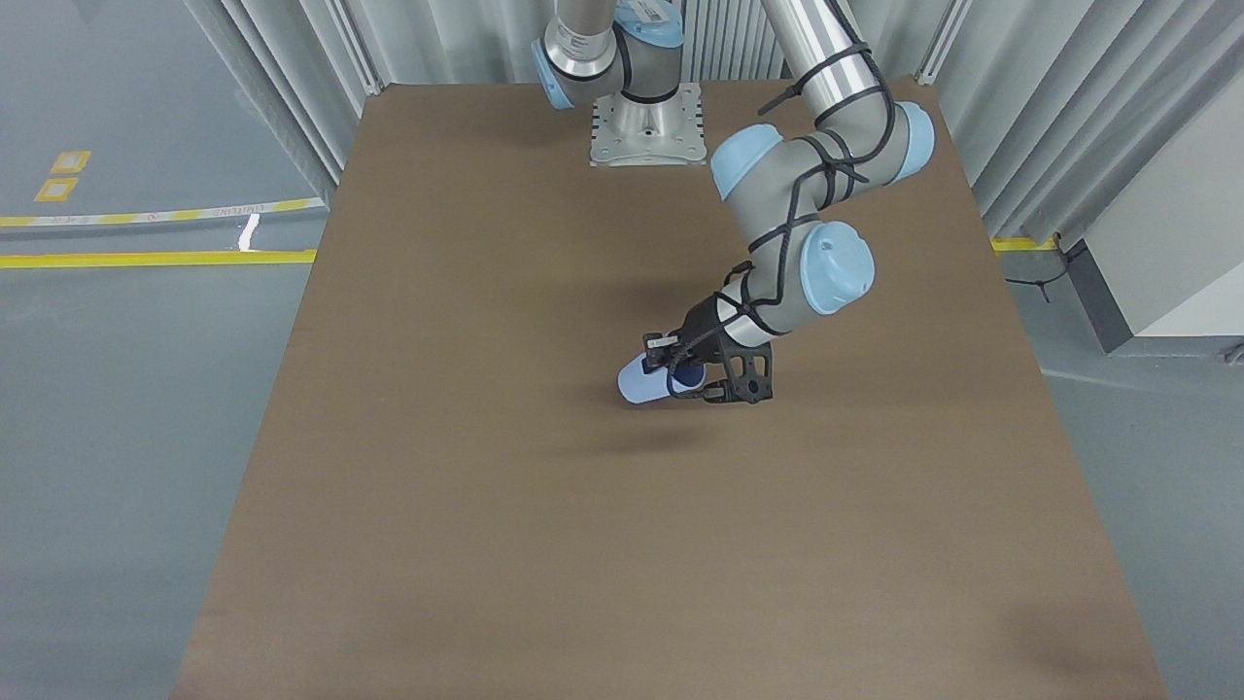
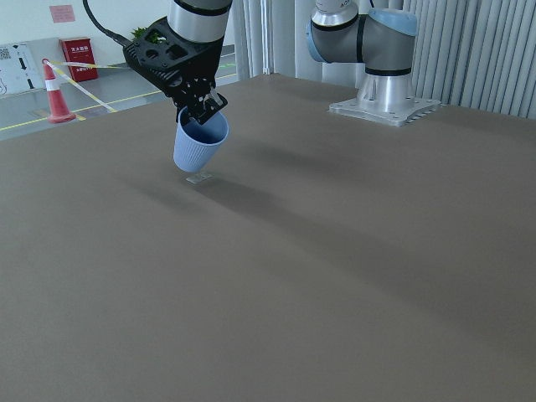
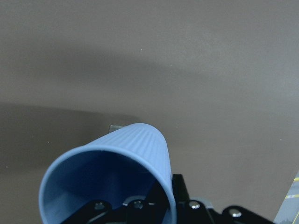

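Observation:
A light blue ribbed cup is held at its rim by my gripper in the middle of the table. In the left view the cup hangs tilted just above the surface, mouth upward toward the gripper, over a small clear patch. In the wrist view the cup fills the lower middle, its open mouth facing the camera, with black fingers at its rim; my gripper is shut on it.
The brown table is bare around the cup but for a small clear flat object just beneath it. The base of my own arm stands at the back edge. Curtains hang behind, and floor lies beyond both sides.

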